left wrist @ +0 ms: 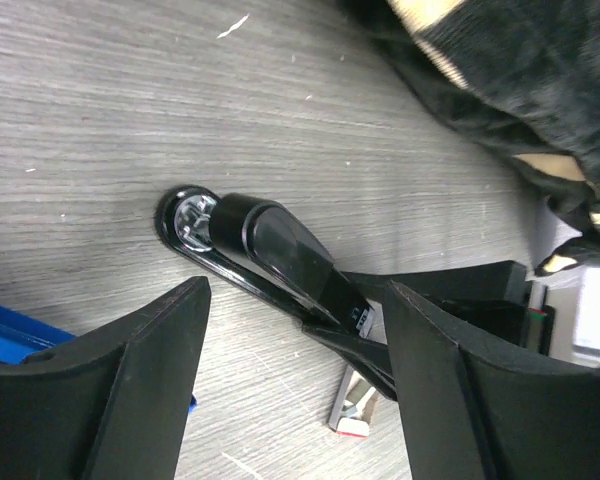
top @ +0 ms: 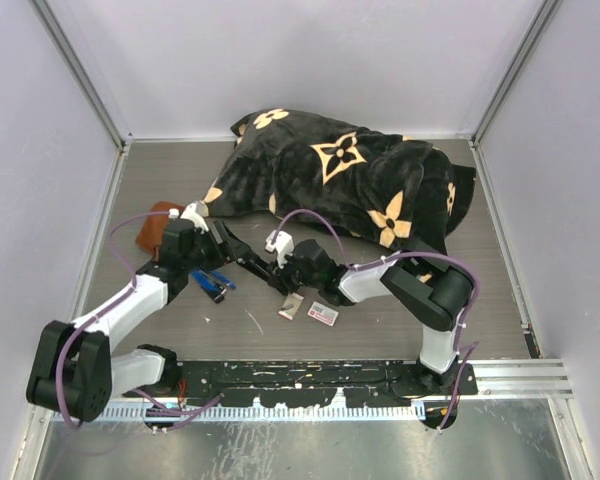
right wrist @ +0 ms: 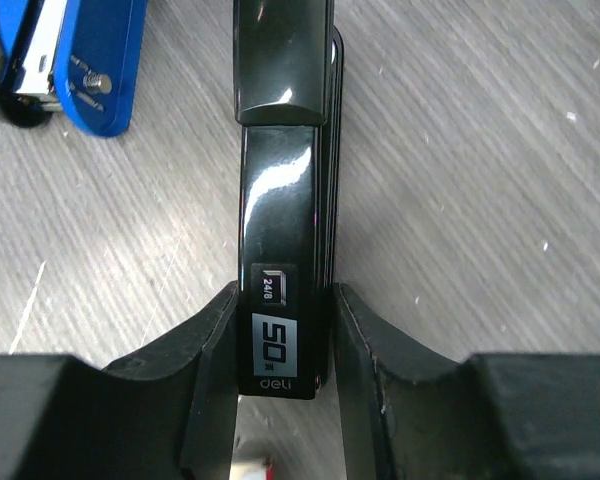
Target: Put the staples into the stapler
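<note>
A black stapler (right wrist: 276, 215) lies at an angle between my two arms, its label end toward my right gripper. That gripper is shut on the label end, one finger on each side. In the left wrist view the stapler's far end, with its round metal plate (left wrist: 193, 222), points away from the right arm. My left gripper stands open behind that end, its fingers apart with nothing gripped. An opened staple pack (top: 291, 306) and a white-and-red box (top: 323, 314) lie in front of the right gripper. The stapler's inside is hidden.
A blue stapler (top: 212, 284) lies below the left gripper. A brown cloth (top: 158, 228) sits left of it, and a dark patterned blanket (top: 330, 175) fills the back. Front table space is mostly clear.
</note>
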